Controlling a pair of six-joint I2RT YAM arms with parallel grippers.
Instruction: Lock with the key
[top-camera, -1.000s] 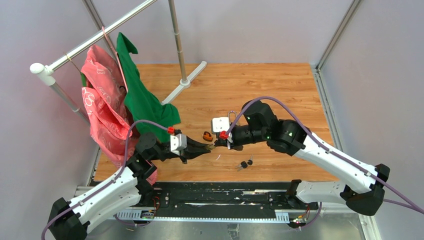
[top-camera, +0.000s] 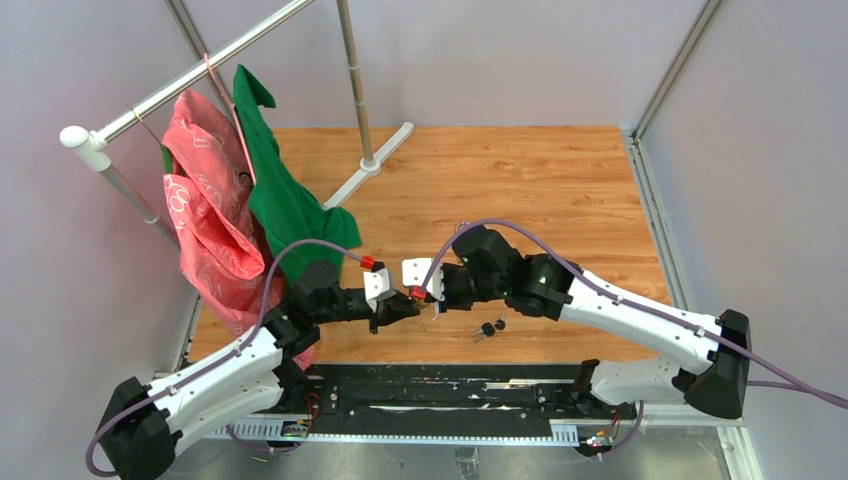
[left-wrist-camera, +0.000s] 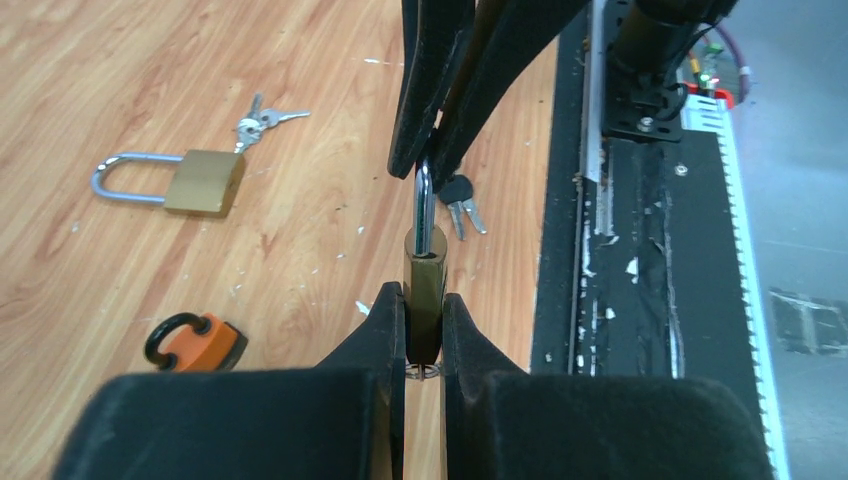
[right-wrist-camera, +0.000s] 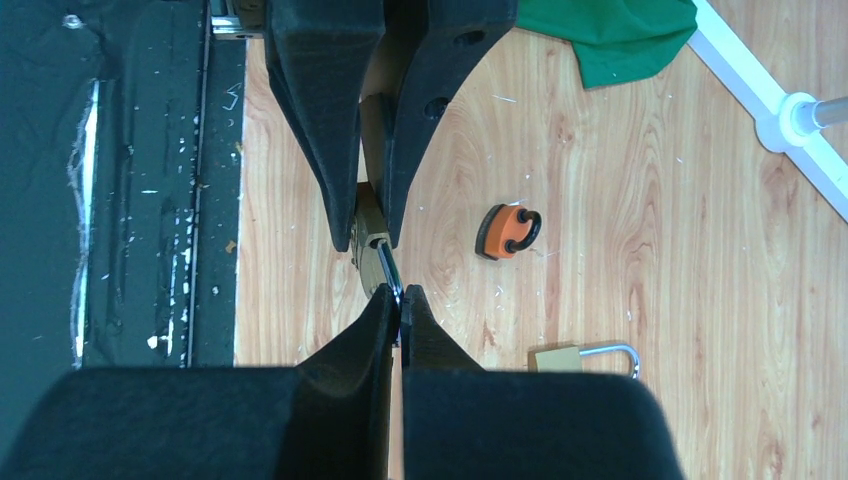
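Note:
A brass padlock (left-wrist-camera: 425, 295) is held on edge between the fingers of my left gripper, which is shut on its body. Its silver shackle (left-wrist-camera: 423, 215) reaches out to my right gripper, whose fingertips are shut around the shackle's end. From the right wrist, the padlock's body (right-wrist-camera: 368, 215) shows between the left fingers. Something small and silvery (left-wrist-camera: 422, 371) shows under the body, too hidden to name. In the top view both grippers meet above the table and mostly cover the padlock.
Black-headed keys (top-camera: 488, 328) lie in front of the grippers. Another brass padlock (left-wrist-camera: 205, 183) lies flat, shackle out, with silver keys (left-wrist-camera: 262, 122) beside it. An orange padlock (right-wrist-camera: 507, 231) rests nearby. Cloths (top-camera: 285, 190) hang from a rack at left; the table's back right is clear.
Both arms have shifted, the left slightly rightward and the right leftward and toward the front. Their heads are closer together, and they now cover the orange padlock in the top view.

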